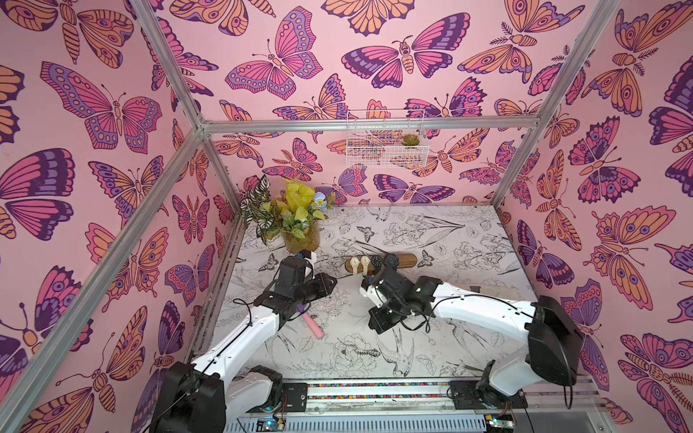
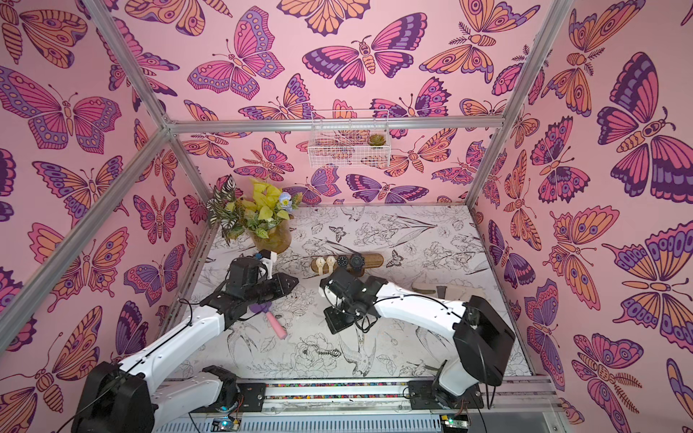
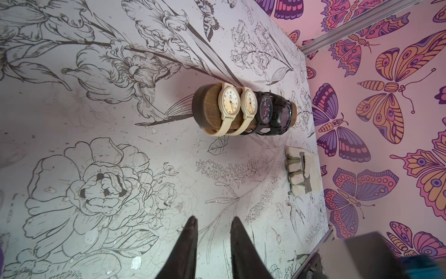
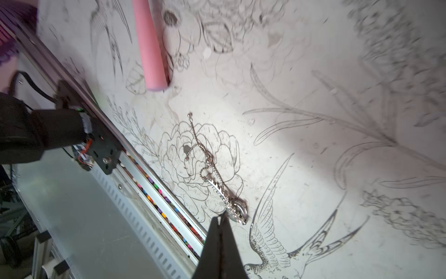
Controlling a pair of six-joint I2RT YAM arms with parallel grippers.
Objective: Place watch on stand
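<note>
A wooden watch stand (image 3: 206, 104) at the back centre holds several watches, two cream (image 3: 230, 103) and two dark (image 3: 282, 114). My left gripper is open above the table, left of and in front of the stand, nothing between its fingers. My right gripper is shut, nothing showing between its fingers, above a silver chain-like piece (image 4: 230, 204) on the table, perhaps a watch or jewellery; its exact kind is unclear.
A flower vase (image 1: 303, 236) stands at the back left. A pink-handled object (image 4: 149, 55) lies front left. A pale open roll or case with a row of small cushions lies to the right. A wire basket (image 1: 386, 155) hangs on the back wall.
</note>
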